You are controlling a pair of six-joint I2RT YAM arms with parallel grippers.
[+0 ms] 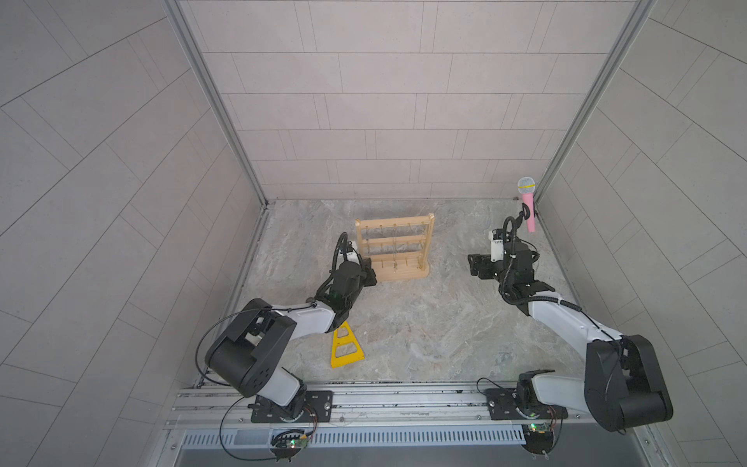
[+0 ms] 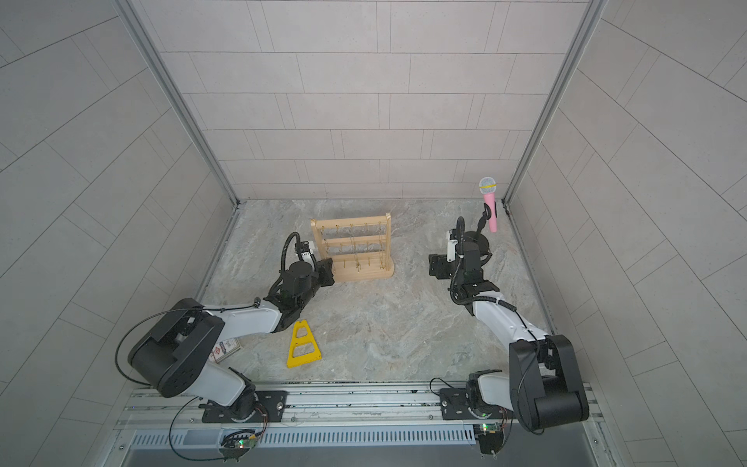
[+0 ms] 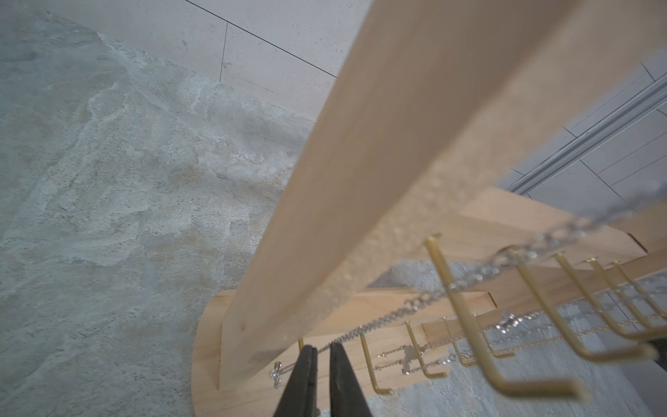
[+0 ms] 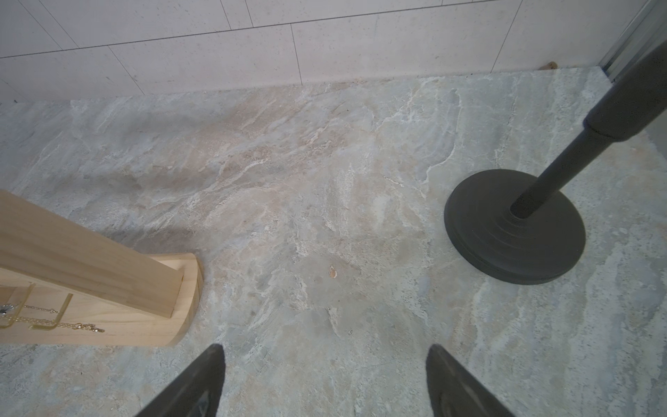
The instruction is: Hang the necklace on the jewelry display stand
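The wooden jewelry stand (image 1: 393, 223) stands upright near the middle back, with rows of brass hooks (image 3: 476, 333). In the left wrist view a thin silver chain (image 3: 417, 303) runs slantwise in front of the hooks, down to my left gripper. My left gripper is shut there on nothing, in front of the chain near its end; a small clasp (image 3: 276, 375) sticks out to the left. This gripper is close to the stand's left post (image 3: 333, 229). My right gripper is open, empty, to the right of the stand.
Other thin chains (image 3: 406, 361) are at the stand's hooks. A round black base (image 4: 517, 229) carries the pink microphone (image 1: 528, 210) at back right. A yellow triangular frame (image 1: 347, 347) lies at front left. The middle front of the table is clear.
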